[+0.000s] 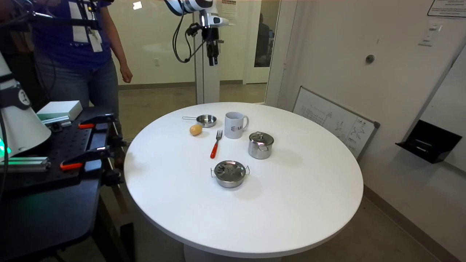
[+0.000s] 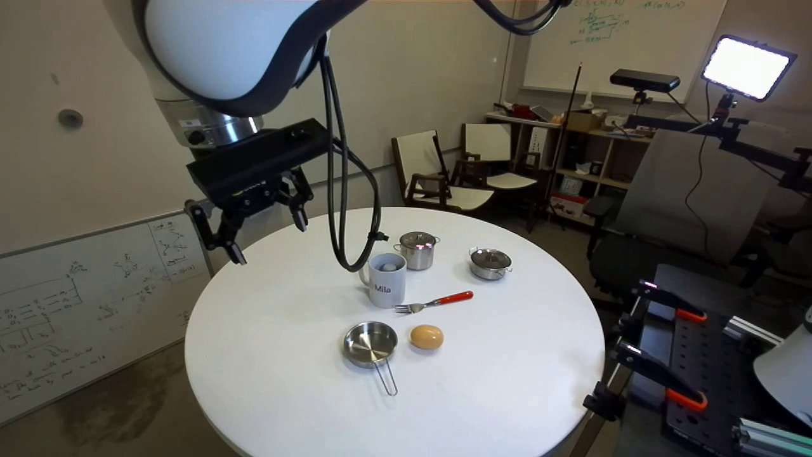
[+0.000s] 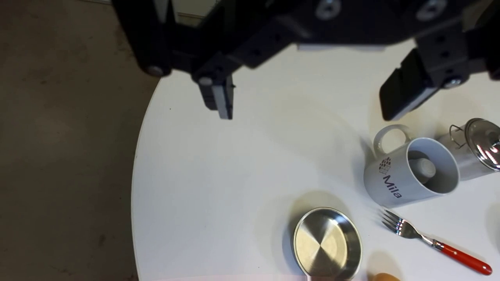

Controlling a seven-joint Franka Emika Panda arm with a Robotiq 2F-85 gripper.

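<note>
High above the far side of the round white table, my gripper (image 2: 270, 242) is open, its fingers wide apart and empty. A white Mila mug (image 3: 391, 180) stands upright with a pale rounded object (image 3: 422, 169) inside it. Beside the mug lies a fork (image 2: 434, 303) with a red handle. A small steel pan (image 2: 370, 344) with a wire handle sits near a brown egg (image 2: 427, 336). Farther along stand a tall lidded steel pot (image 1: 261, 145) and a low lidded steel pot (image 1: 230, 173). None of these touches my gripper.
Much of the white table (image 1: 288, 205) is bare around the grouped items. A black bench (image 1: 48, 205) with clamps adjoins one side. A person (image 1: 78, 56) stands behind that bench. A whiteboard (image 1: 334, 120) leans against the wall.
</note>
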